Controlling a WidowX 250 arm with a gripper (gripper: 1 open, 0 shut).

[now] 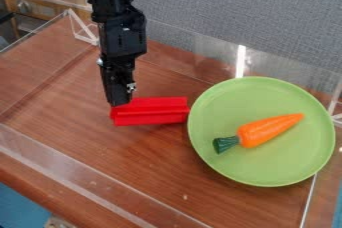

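My black gripper (118, 94) reaches down from the top left to a red, elongated, grooved object (154, 113) lying on the wooden surface, its tip at the object's upper left end. I cannot tell whether the fingers hold it. Right of the red object is a green plate (259, 170) with an orange toy carrot (267, 129) with a green top on it.
The wooden tray (80, 162) has clear plastic edges at the front, back and right. Bare wood lies left of and in front of the red object. A grey textured wall (241, 12) stands behind.
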